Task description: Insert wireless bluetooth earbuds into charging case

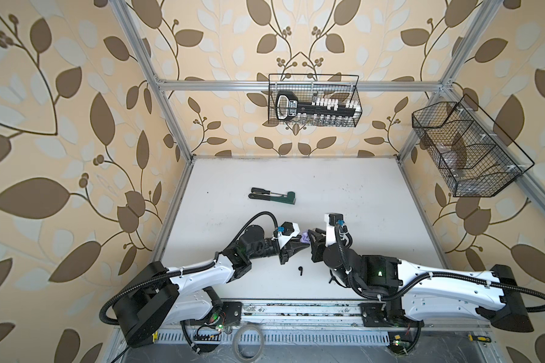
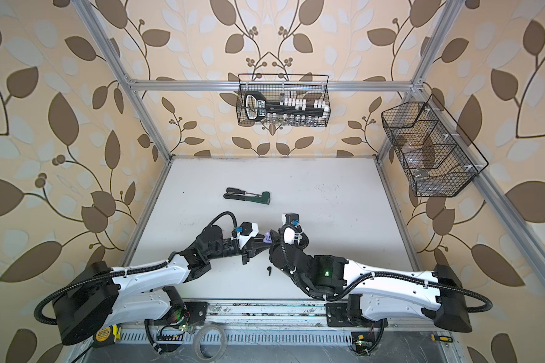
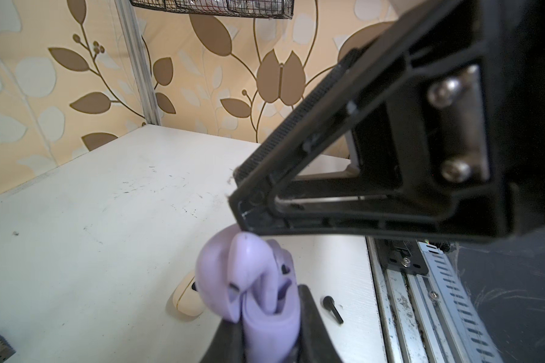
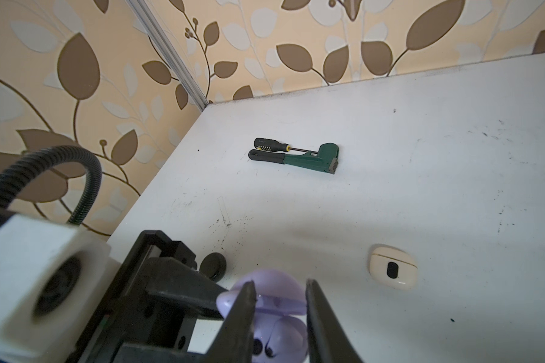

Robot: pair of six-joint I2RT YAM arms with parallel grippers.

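Note:
The purple earbud case (image 3: 269, 329) is held up over the table by my left gripper (image 1: 301, 240), which is shut on it; its lid appears raised, with a purple earbud shape at the top. My right gripper is right at the case, its fingertips at the purple top; whether they grip it is hard to tell, and the case hides much between them. In the right wrist view a cream case (image 4: 393, 269) with a black oval lies on the table.
A green tool (image 4: 308, 162) and a screwdriver (image 4: 271, 145) lie toward the back of the table (image 1: 357, 181). Small dark items (image 3: 331, 308) lie near the front. Wire baskets (image 1: 315, 115) hang on the frame. The back of the table is mostly clear.

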